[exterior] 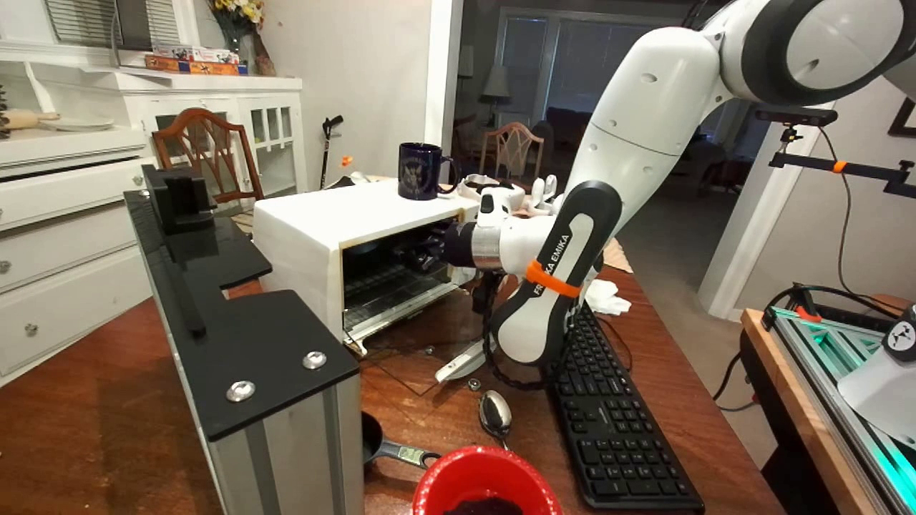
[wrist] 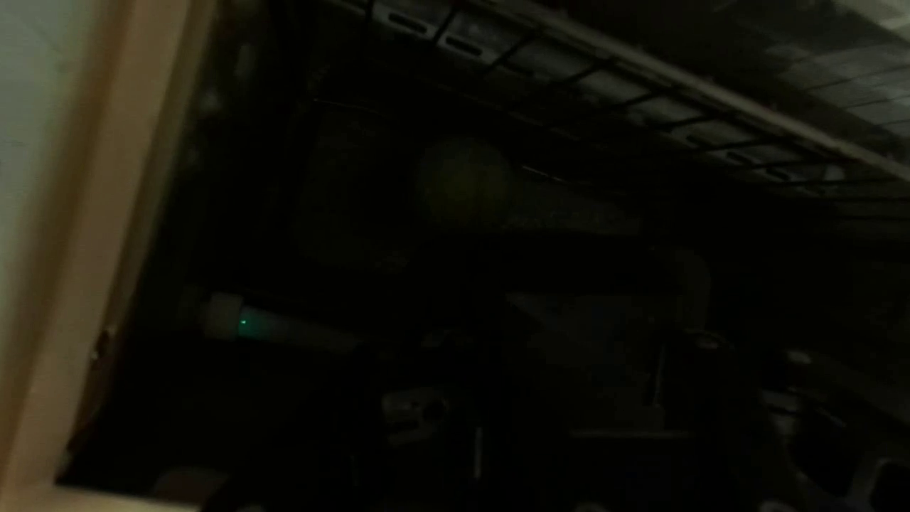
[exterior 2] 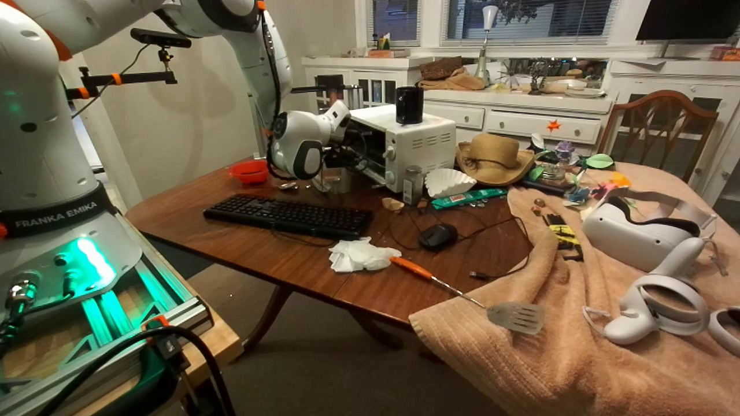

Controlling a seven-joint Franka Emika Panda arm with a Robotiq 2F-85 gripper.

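Observation:
My gripper (exterior: 418, 254) reaches through the open front of the white toaster oven (exterior: 296, 224), above its wire rack. In exterior view 2 the oven's side and my wrist hide the fingers. The wrist view is very dark: a dim grey object (wrist: 589, 354) shows low in the middle, where my gripper is shut on it. Its kind and outline cannot be made out. A faint round pale shape (wrist: 463, 183) lies farther in. On top of the oven stands a dark blue mug (exterior: 420, 172), upright.
The oven's frame (wrist: 111, 171) runs close along the left of the wrist view. Below my arm lie a black keyboard (exterior: 614, 412) and a spoon (exterior: 495, 413). A red bowl (exterior: 485, 481) sits in front; a glass jar (exterior 2: 413, 186) is beside the oven.

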